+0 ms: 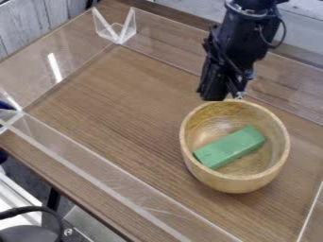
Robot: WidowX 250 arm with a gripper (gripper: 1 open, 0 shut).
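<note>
My black gripper (pixel 214 90) hangs just above the far left rim of a wooden bowl (pixel 271 161), pointing down, shut with nothing visible between its fingers. Inside the bowl lies a green block (pixel 229 146), set diagonally on the bottom.
A clear plastic piece (pixel 115 28) with white edges stands at the back left of the wooden table (pixel 108 113). The middle and left of the table are otherwise bare. A black cable and a dark device sit off the table at the lower left.
</note>
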